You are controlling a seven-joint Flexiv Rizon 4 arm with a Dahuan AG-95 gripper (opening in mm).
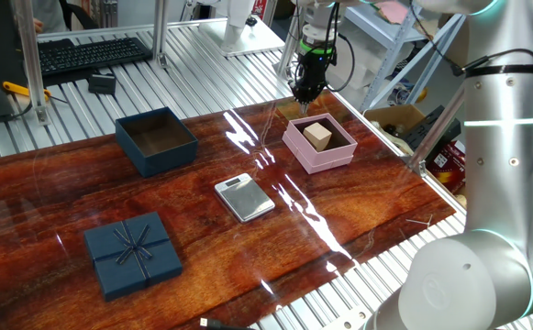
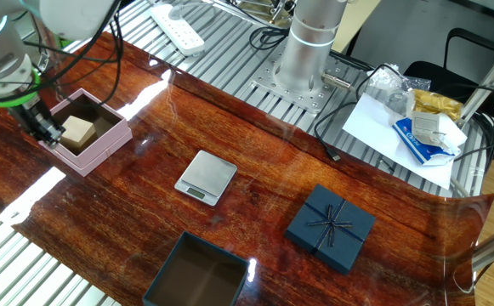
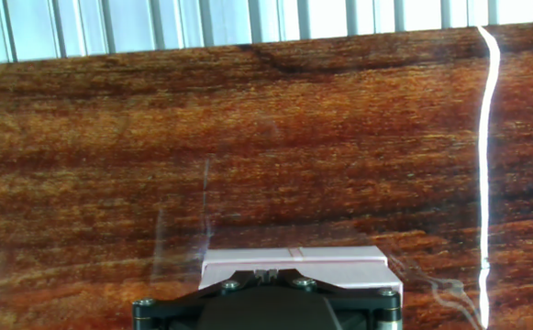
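A pink open box [image 1: 319, 161] stands at the table's right end in exterior view 1, with a light wooden block [image 1: 317, 137] inside it. My gripper [image 1: 305, 106] hangs just behind the box's far edge, pointing down. Exterior view 2 has the gripper [image 2: 53, 134] over the near left side of the pink box [image 2: 102, 151], apart from the block [image 2: 78, 131]. In the wrist view the fingertips meet, so the gripper looks shut, with nothing visible between them. Part of the pink box [image 3: 294, 256] shows beyond it; the block is hidden there.
A silver scale [image 1: 245, 197] lies mid-table. Left of it are an open dark blue box [image 1: 161, 162] and a dark blue lid with a bow [image 1: 134, 272]. A power strip [image 2: 177, 30] and the robot's base [image 2: 302, 72] stand along one side. Bare tabletop separates these things.
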